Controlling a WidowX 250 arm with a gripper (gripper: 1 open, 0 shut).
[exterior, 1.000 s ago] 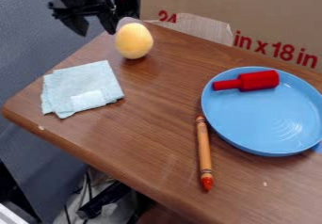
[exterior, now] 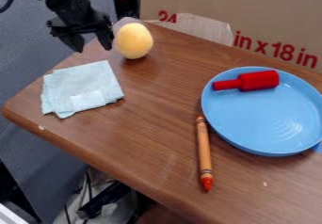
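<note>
My black gripper (exterior: pixel 90 40) hangs at the upper left, over the table's back-left edge, left of a yellow round object (exterior: pixel 134 40); whether its fingers are open or shut is hard to tell. A folded pale blue cloth (exterior: pixel 81 90) lies on the left of the wooden table (exterior: pixel 151 134). An orange crayon (exterior: pixel 204 152) lies near the front, left of a blue plate (exterior: pixel 262 124), which holds a red cylindrical object with a handle (exterior: pixel 255 80).
A cardboard box (exterior: pixel 233 11) stands along the back, with a clear plastic piece (exterior: pixel 191 24) before it. The middle of the table is clear. The table's left edge drops to a grey floor area.
The gripper has moved a little downward at the upper left over the last second. The objects on the table have not visibly moved.
</note>
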